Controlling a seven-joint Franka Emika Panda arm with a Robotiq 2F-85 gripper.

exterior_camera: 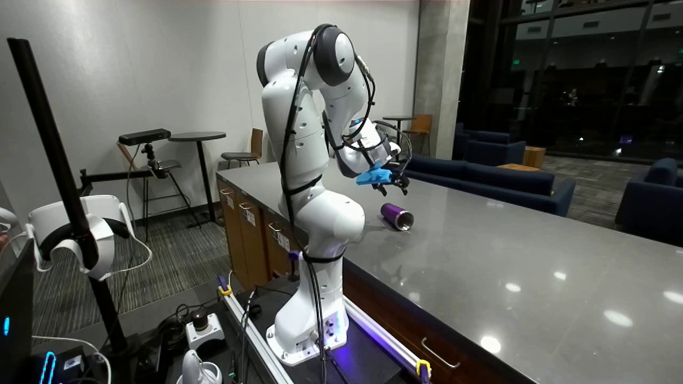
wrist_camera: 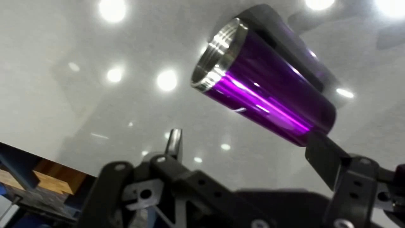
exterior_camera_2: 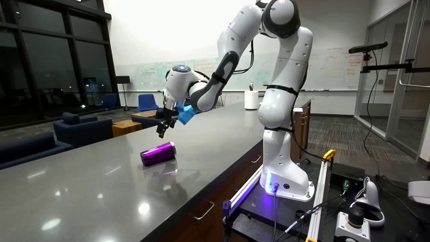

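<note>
A metallic purple tumbler (exterior_camera: 397, 217) lies on its side on the grey counter, its silver-rimmed mouth empty. In exterior view 2 the tumbler (exterior_camera_2: 158, 154) rests below my gripper (exterior_camera_2: 166, 127), with a clear gap between them. The wrist view shows my gripper with its fingers wide apart and only bare counter between them. One black fingertip (wrist_camera: 322, 150) overlaps the base end of the tumbler (wrist_camera: 271, 89) in that view. From the other side, my gripper (exterior_camera: 393, 188) hangs above and slightly behind the tumbler.
The glossy counter (exterior_camera: 512, 256) is clear around the tumbler, with wide free room along its length. A white canister (exterior_camera_2: 251, 100) stands at its far end. Blue sofas (exterior_camera: 480, 182) sit beyond the back edge.
</note>
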